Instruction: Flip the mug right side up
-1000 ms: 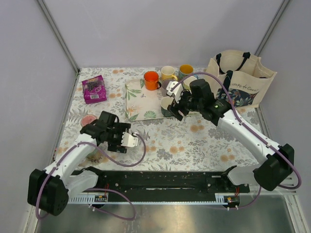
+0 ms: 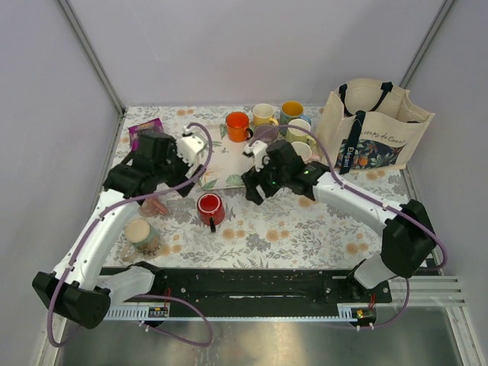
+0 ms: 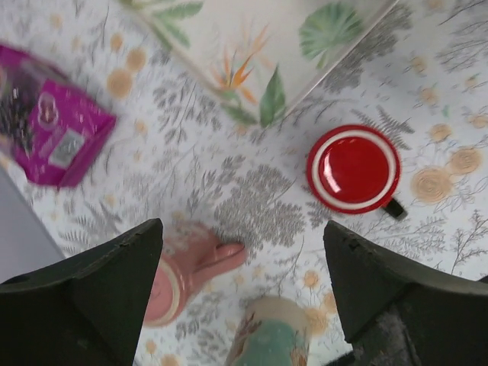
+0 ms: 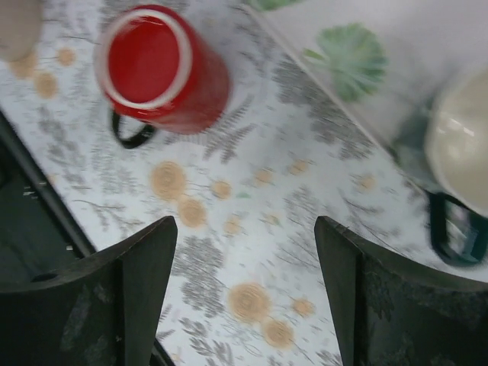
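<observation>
The red mug (image 2: 210, 207) lies near the middle front, handle toward the front edge; in the left wrist view it shows as a red round (image 3: 352, 168), in the right wrist view with its body (image 4: 197, 91). My left gripper (image 2: 187, 177) hangs open above and left of it, empty. My right gripper (image 2: 253, 188) hangs to its upper right, fingers apart with nothing between. A pink mug (image 3: 175, 267) lies at the left, and a pale green mug (image 2: 139, 236) at the front left.
A white tray (image 2: 225, 164) holds several mugs at the back. A purple packet (image 3: 57, 126) lies back left; a tote bag (image 2: 377, 130) stands back right. The right front of the table is clear.
My left gripper has risen and moved back-left, away from over the red mug. My right gripper has moved left toward it.
</observation>
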